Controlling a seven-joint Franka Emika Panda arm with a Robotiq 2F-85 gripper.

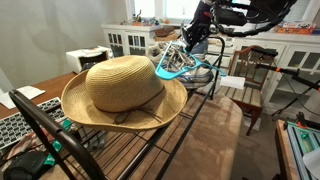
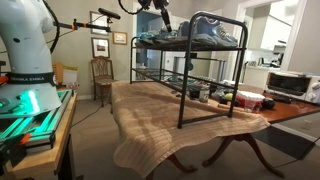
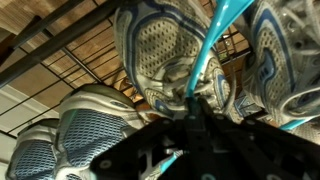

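Note:
My gripper is shut, its dark fingertips pointing down over the shoes on the rack. A light blue hanger (image 3: 215,38) runs from the top of the wrist view down to the fingertips; whether it is pinched there or only passes beneath them I cannot tell. In exterior view 1 the hanger (image 1: 176,72) appears as a tilted loop over the shoes, just below the gripper (image 1: 187,45). Grey mesh shoes (image 3: 155,50) lie on both sides of the fingers, and another pair (image 3: 85,130) sits at lower left.
A straw hat (image 1: 122,88) rests at the near end of the black rack (image 2: 243,60). Below the rack, the wooden table (image 2: 145,105) is draped with a beige cloth. A wooden chair (image 1: 245,90) stands beyond the table.

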